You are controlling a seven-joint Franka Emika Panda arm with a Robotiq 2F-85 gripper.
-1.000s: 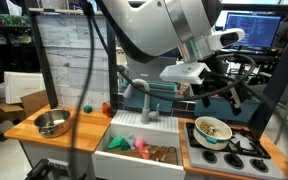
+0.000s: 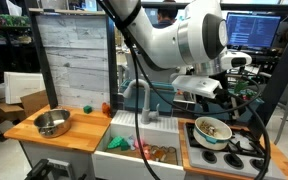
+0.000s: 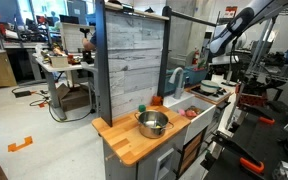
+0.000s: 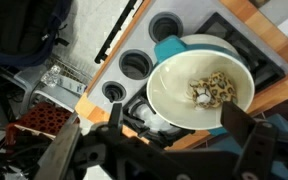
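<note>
A cream pot with a teal outside and handle (image 4: pixel 169 48) sits on the stove, with a brown speckled item (image 4: pixel 214 88) inside it. The same pot (image 2: pixel 212 130) shows at the right in exterior view 1. My gripper is above it; in the wrist view its two dark fingers stand wide apart at the lower edge, one on either side of the pot's near rim. Nothing shows between them. From exterior view 2 the hand is too small and far off to read.
Black burner grates surround the pot on the stove (image 2: pixel 224 162). Left of it is a sink with a faucet (image 2: pixel 144 90) and colored items in its basin. A metal pot (image 2: pixel 52 123) stands on the far left wooden counter (image 2: pixel 84 130).
The arm has shifted its pose, its upper part sinking and its hand swinging to the right over the pot's side. The pot looks unmoved.
</note>
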